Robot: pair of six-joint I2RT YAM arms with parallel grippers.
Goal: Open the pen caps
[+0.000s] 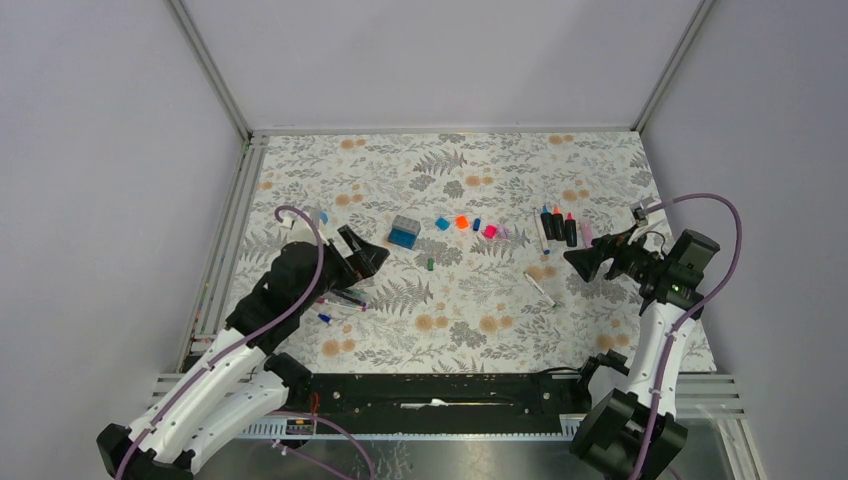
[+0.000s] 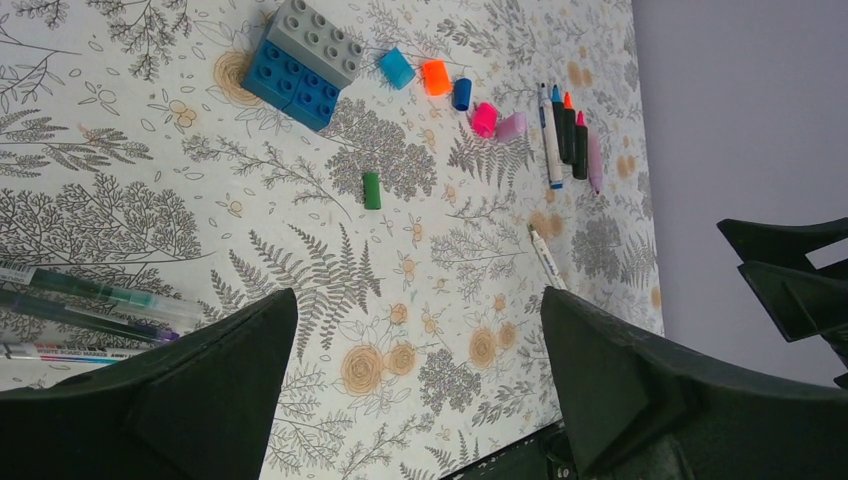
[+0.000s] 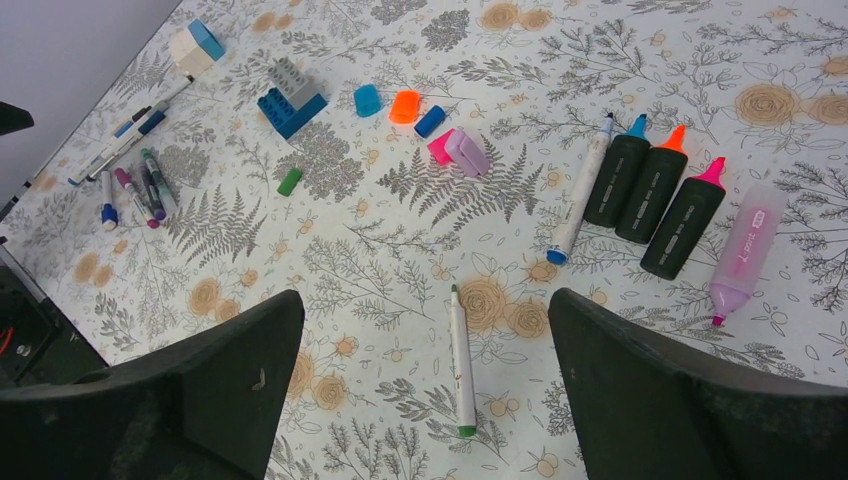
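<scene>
Both my left gripper and my right gripper are open over the patterned table, nothing between their fingers. Uncapped on the right lie three black highlighters, a pink highlighter, a blue-ended white marker and a green-ended white marker. Loose caps form a row in the middle: light blue, orange, dark blue, pink and lilac. Apart from them lies a green cap. Several capped-looking pens rest at the left, partly hidden by my left arm in the top view.
A grey and blue toy block stack stands left of the caps. At the far left, a white and blue block sits near more pens. The table's centre front is bare; walls close in the sides and back.
</scene>
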